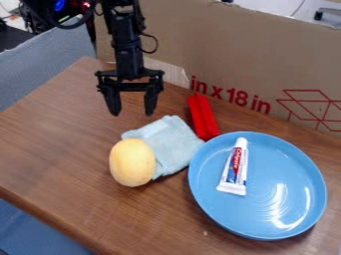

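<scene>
My black gripper hangs over the wooden table at upper left, open, its two fingers apart with nothing between them. Below it lie a light blue cloth and a yellow oval object resting against the cloth's left side. A red object lies behind the cloth, to the right of the gripper. At right, a white toothpaste tube lies on a blue plate.
A cardboard panel stands along the back of the table. The left part of the tabletop is clear, with its edge at lower left.
</scene>
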